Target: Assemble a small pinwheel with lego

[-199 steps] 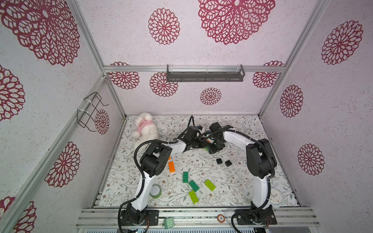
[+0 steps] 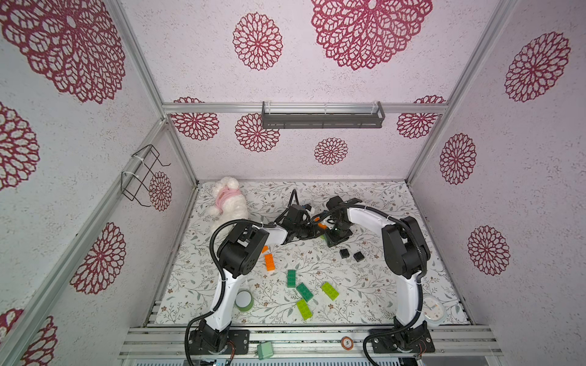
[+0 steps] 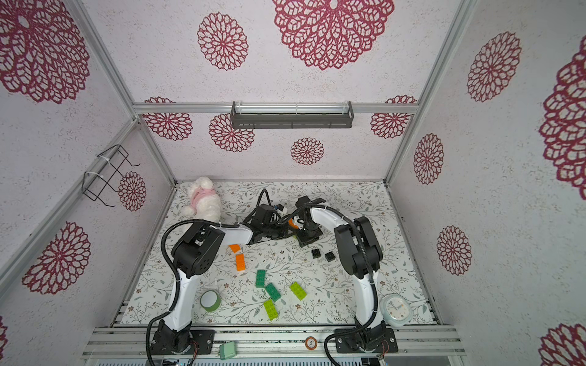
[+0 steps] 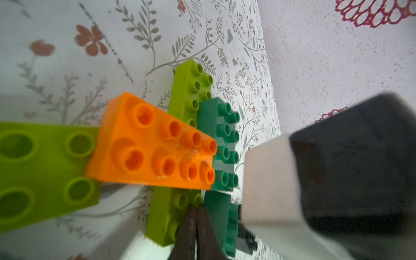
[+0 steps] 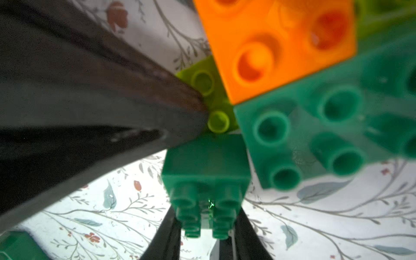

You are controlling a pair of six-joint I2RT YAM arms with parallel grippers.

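Note:
At the table's middle, both grippers meet over a brick cluster. In the left wrist view, an orange brick (image 4: 151,138) lies across lime bricks (image 4: 52,169) and teal bricks (image 4: 218,121). My left gripper is shut at the lower lime brick (image 4: 162,216), with nothing visible between its fingers. In the right wrist view, my right gripper is shut on a teal brick (image 5: 205,156), beside a larger teal brick (image 5: 303,112) under the orange one's corner. A dark arm part hides the left of that view.
Loose orange (image 2: 269,262), teal (image 2: 291,278) and lime (image 2: 329,291) bricks lie in front, with two black pieces (image 2: 344,253). A plush toy (image 2: 227,207) sits back left, green tape (image 2: 244,300) front left, a clock (image 2: 434,310) front right. The back right is clear.
My left gripper has shifted slightly left and toward the front. The right gripper has also come slightly toward the front, and more orange shows between them in the top left view.

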